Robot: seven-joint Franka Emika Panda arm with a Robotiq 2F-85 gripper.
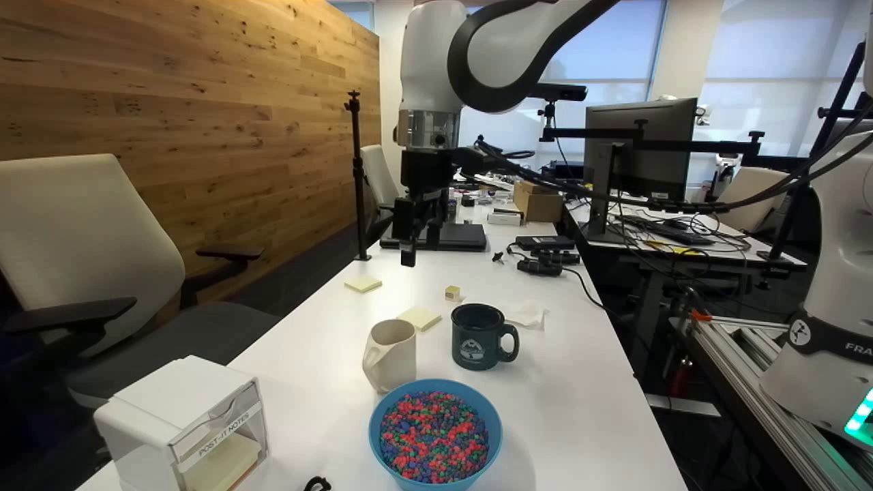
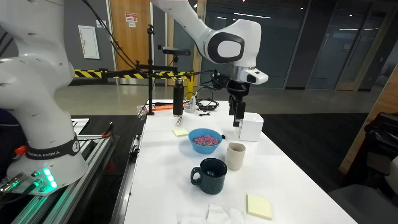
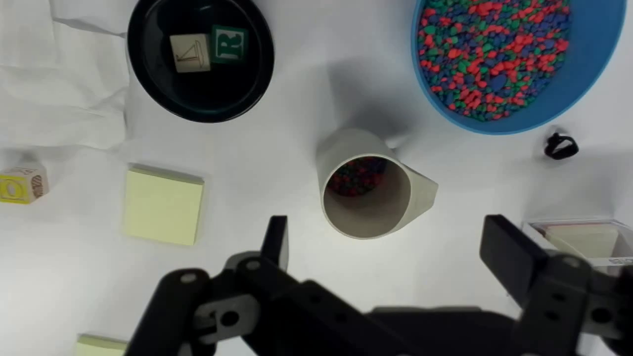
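My gripper is open above the table, its two fingers wide apart with nothing between them. Below it in the wrist view stands an upright cream cup (image 3: 356,142) with a pointed side, some coloured pebbles lying at its bottom. A blue bowl (image 3: 593,65) full of red, green and blue pebbles is beyond it at upper right. The dark green mug (image 1: 475,348) stands near the cup; from above, two letter blocks (image 3: 191,53) show inside it. In exterior view 1 the gripper (image 1: 409,255) hangs well above the tabletop.
A white Post-it dispenser (image 1: 184,421) stands near the cup's side of the table. Yellow note pads (image 3: 163,204), a small yellow block (image 3: 23,185), a crumpled tissue (image 3: 65,89) and a black clip (image 3: 559,146) lie around. Bare tabletop separates most things.
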